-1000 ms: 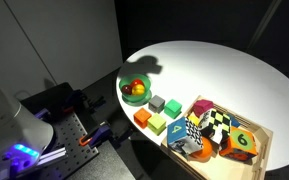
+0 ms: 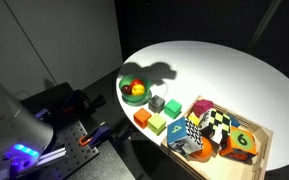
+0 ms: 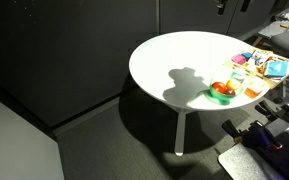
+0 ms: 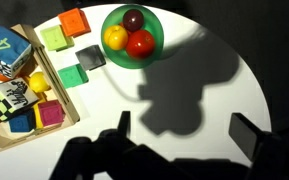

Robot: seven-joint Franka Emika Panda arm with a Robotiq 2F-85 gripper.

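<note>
My gripper is open above the white round table (image 4: 224, 100), its dark fingers (image 4: 123, 124) wide apart with nothing between them. A green bowl (image 4: 157, 27) holds a red ball (image 4: 140, 43), a yellow-orange ball (image 4: 115, 37) and a dark red one (image 4: 133, 19). Beside the bowl lie an orange block (image 4: 74, 22), a yellow-green block (image 4: 55, 38), a green block (image 4: 73, 76) and a dark grey block (image 4: 91, 56). None of these touches the gripper.
A wooden box (image 2: 220, 168) full of patterned and coloured blocks stands at the table's near right in exterior view 1. Across the table's far side the surface is bare (image 2: 229, 65). The arm's shadow falls there near the bowl.
The arm's shadow has shifted slightly right and toward the near side in exterior view 1. The bowl, balls, blocks and box have stayed in place.
</note>
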